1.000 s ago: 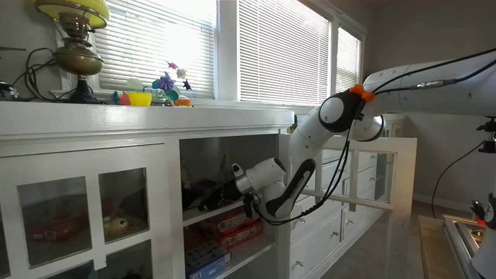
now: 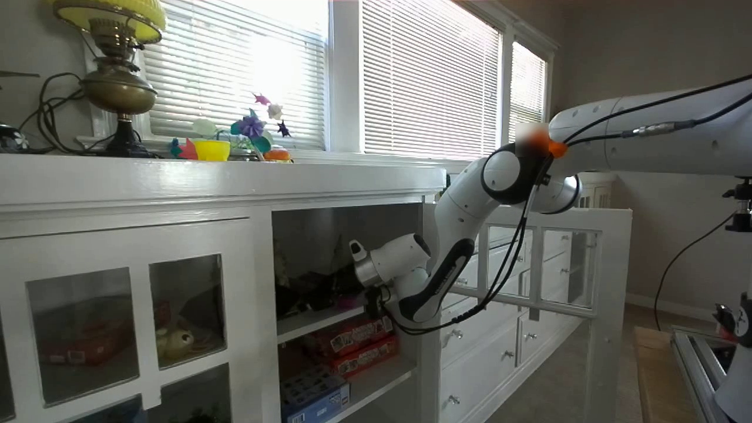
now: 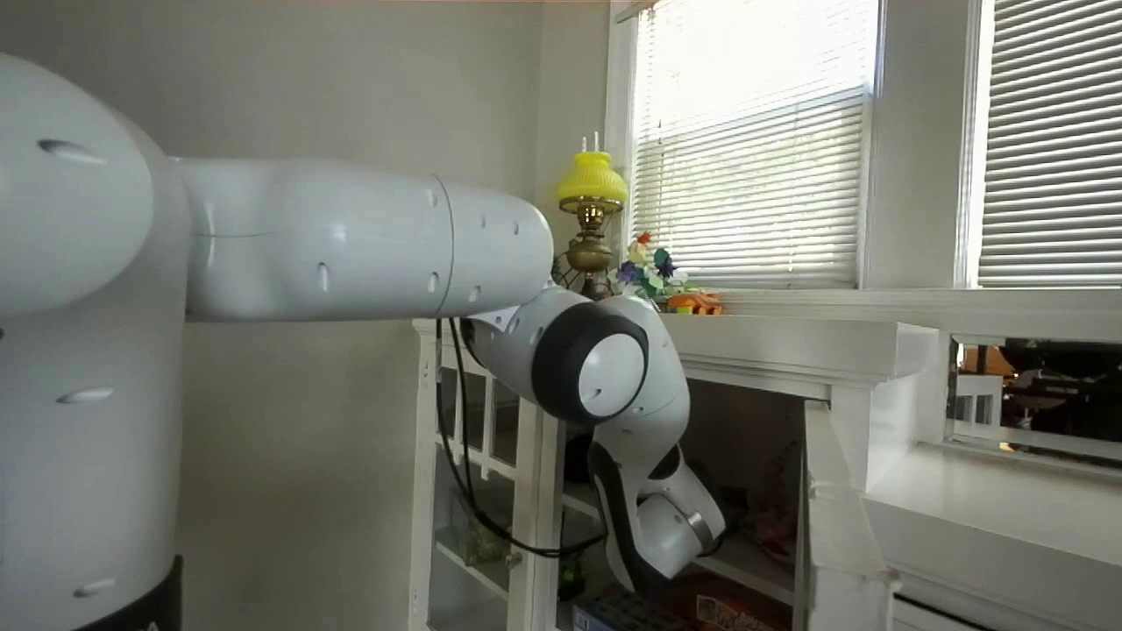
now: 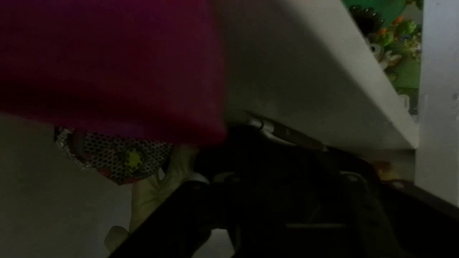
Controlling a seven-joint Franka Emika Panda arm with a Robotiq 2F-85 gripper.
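In exterior view 1 my dark gripper [image 2: 311, 296] is inside the open cabinet, just above the upper shelf [image 2: 314, 325], its outline merging with black items there. Close to the camera, a blurred magenta thing [image 4: 107, 64] fills the upper left of the wrist view. A small pink patch [image 2: 346, 302] shows at the shelf beside the hand. Shadow covers the lower middle of the wrist view, so how far the gripper is open and anything between the fingers are hidden. Beyond lie a patterned item with a yellow figure [image 4: 133, 159] and a pale, cloth-like thing [image 4: 161, 187].
Red boxes [image 2: 359, 337] and a blue box [image 2: 315, 396] sit on the lower shelf. The glass-paned cabinet door [image 2: 611, 268] stands open to the right. A brass lamp [image 2: 118, 88] and a yellow cup [image 2: 211, 150] stand on the cabinet top.
My hand and forearm have shifted slightly left, deeper into the cabinet, and the wrist has tilted a little. The pink patch beside the hand now shows.
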